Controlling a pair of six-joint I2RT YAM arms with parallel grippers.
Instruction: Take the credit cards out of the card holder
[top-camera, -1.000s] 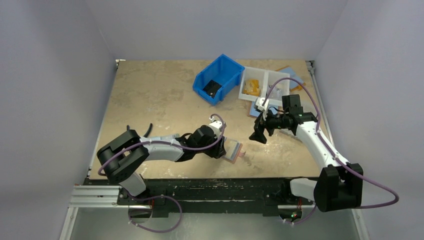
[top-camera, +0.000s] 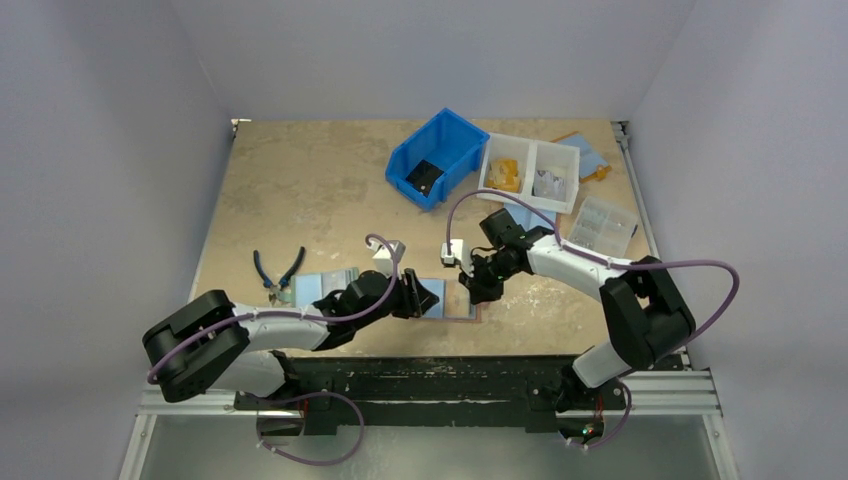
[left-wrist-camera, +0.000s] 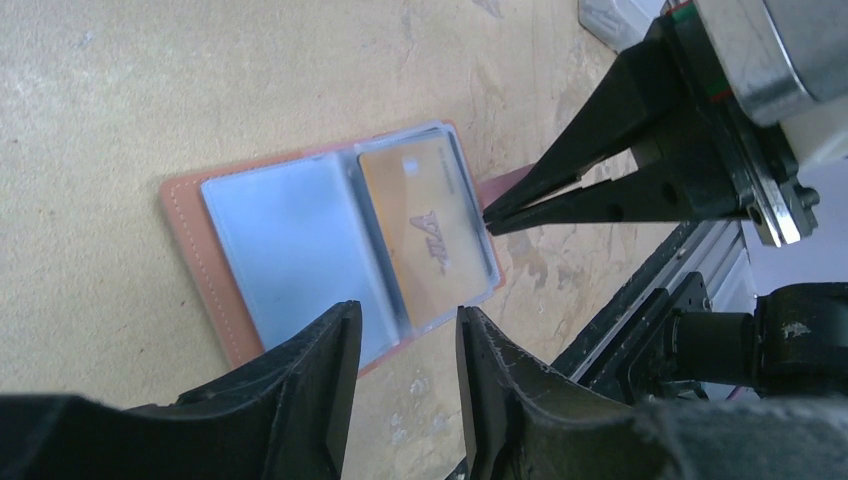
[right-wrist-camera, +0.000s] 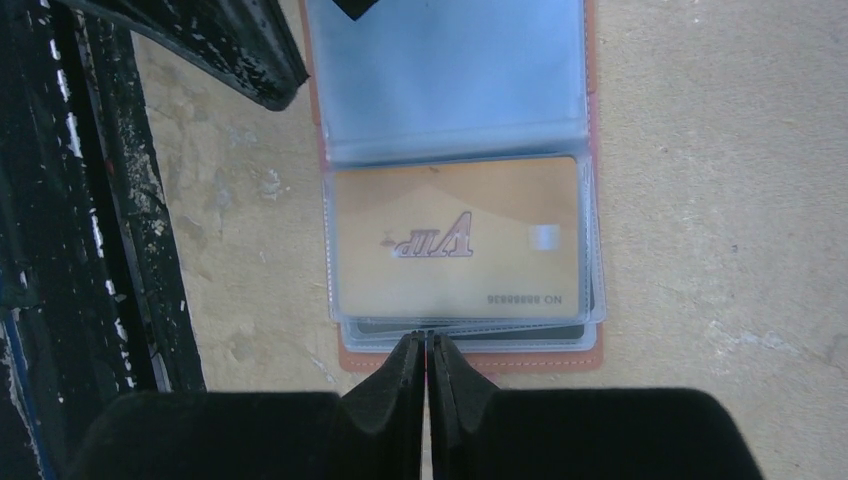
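The card holder (left-wrist-camera: 288, 250) lies open on the table, with clear sleeves, a blue pocket and a tan VIP card (right-wrist-camera: 455, 235) in one pocket. My left gripper stands open over the holder's near side, nothing between its fingers. My right gripper has its tips together at the outer edge of the VIP card's sleeve; whether anything thin is between them is hard to tell.
A blue bin (top-camera: 437, 160), a white divided tray (top-camera: 530, 170) and a clear box (top-camera: 604, 225) stand at the back right. Pliers (top-camera: 268, 275) lie at the left. The back-left table is clear.
My right gripper has moved left and down to the holder's edge. My left arm has drawn back leftward, and the holder now lies straighter.
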